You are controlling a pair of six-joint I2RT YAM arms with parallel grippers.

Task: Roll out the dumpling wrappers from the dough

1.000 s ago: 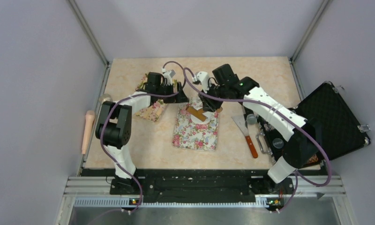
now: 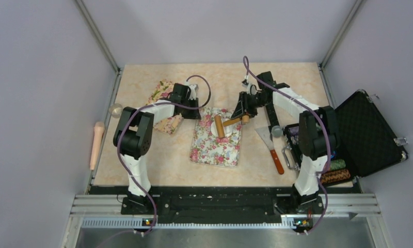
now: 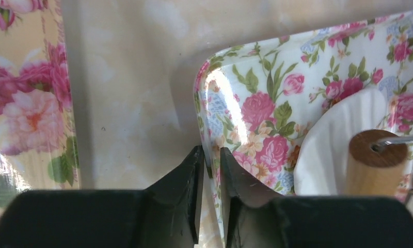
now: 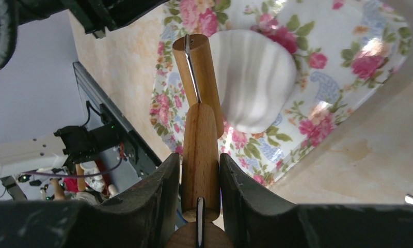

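Observation:
A flat white dough round [image 4: 256, 82] lies on the floral tray [image 2: 215, 155]. A wooden rolling pin [image 2: 219, 127] with metal axles rests over it; in the right wrist view my right gripper is shut on a wooden part of a pin [image 4: 199, 150] angled toward that roller. At the tray's left edge, my left gripper has its fingers narrowly apart around the rim, whether gripping it I cannot tell.
A second floral tray [image 2: 164, 125] lies at the left. A scraper [image 2: 271, 150], a clear cup [image 2: 277, 131] and an open case [image 2: 369, 134] are on the right. The front middle is clear.
The right arm has moved back and right, uncovering more of the pins, and the roller on the dough has turned more upright. The left gripper has shifted slightly down and narrowed.

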